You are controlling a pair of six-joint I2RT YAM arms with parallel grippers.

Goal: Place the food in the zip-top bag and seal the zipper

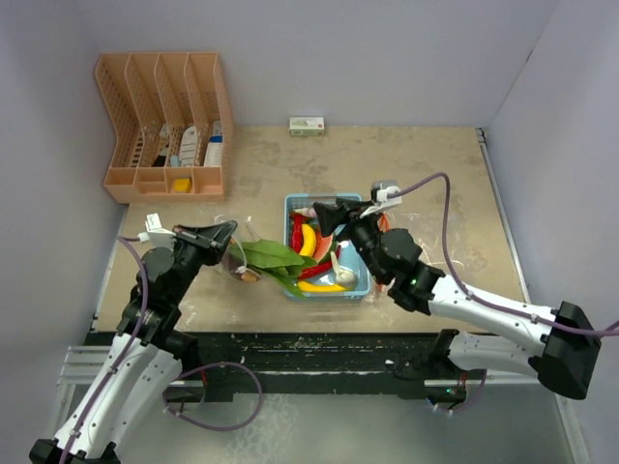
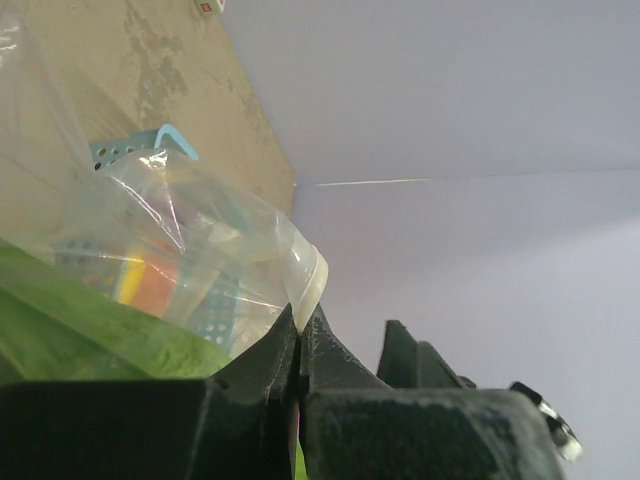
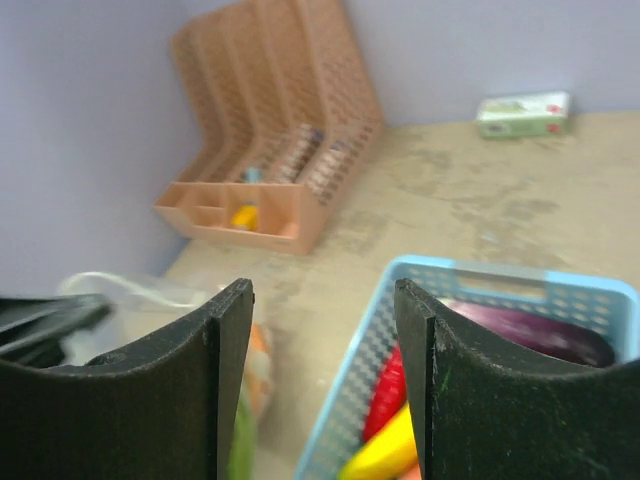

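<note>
A clear zip top bag (image 2: 225,225) has its rim pinched between the shut fingers of my left gripper. In the top view that gripper (image 1: 230,228) stands at the bag's upper left. Large green leaves (image 1: 271,254) stick out of the bag's mouth and lie across the left edge of the blue basket (image 1: 363,275). A brownish food piece (image 1: 250,275) sits inside the bag. My right gripper (image 1: 329,215) is over the basket, apart from the leaves. Nothing is between its open fingers in the right wrist view (image 3: 318,290).
Yellow bananas (image 1: 309,240), red peppers, an eggplant (image 3: 525,330) and a garlic bulb (image 1: 343,274) fill the basket. An orange divided rack (image 1: 126,179) stands at the back left, a small box (image 1: 307,126) at the back. Another clear bag lies to the right, partly behind the right arm.
</note>
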